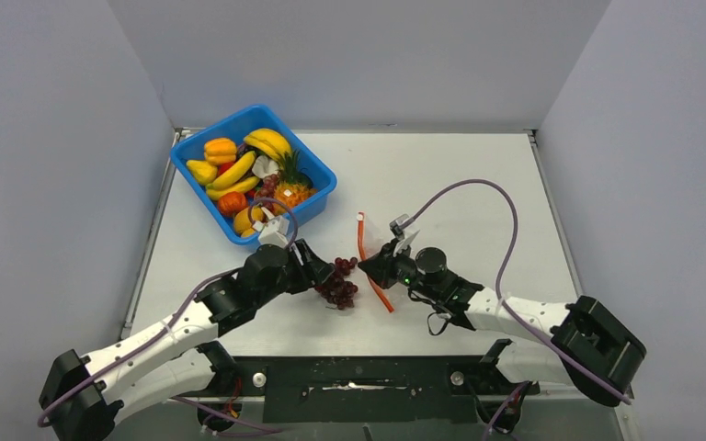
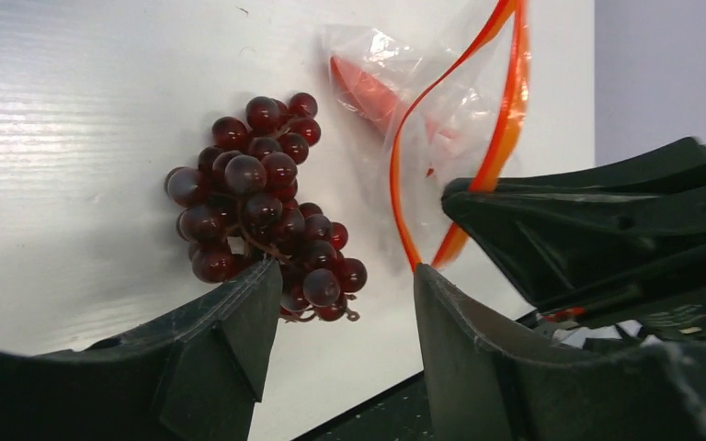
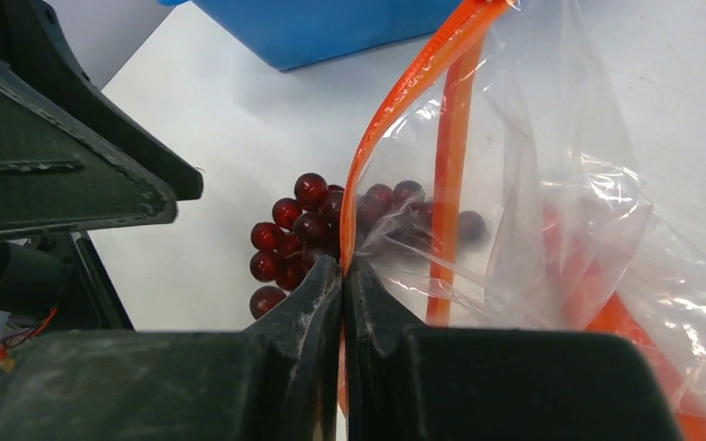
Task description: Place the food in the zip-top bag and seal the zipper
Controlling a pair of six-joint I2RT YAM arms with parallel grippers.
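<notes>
The bunch of dark red grapes (image 2: 257,207) lies on the table, outside the clear zip bag (image 3: 552,165) and just left of its mouth. In the left wrist view my left gripper is open, its fingers apart with no grape held; the bunch rests beyond them. My right gripper is shut on one side of the bag's orange zipper rim (image 3: 372,138), holding it up. From the left wrist view the bag's mouth gapes between two orange strips. A reddish shape (image 2: 368,92) shows through the bag's plastic.
A blue bin (image 1: 326,188) full of toy fruit and vegetables stands at the back left. Free table (image 1: 441,175) lies behind and right of the bag. Both arms are close together at the grapes.
</notes>
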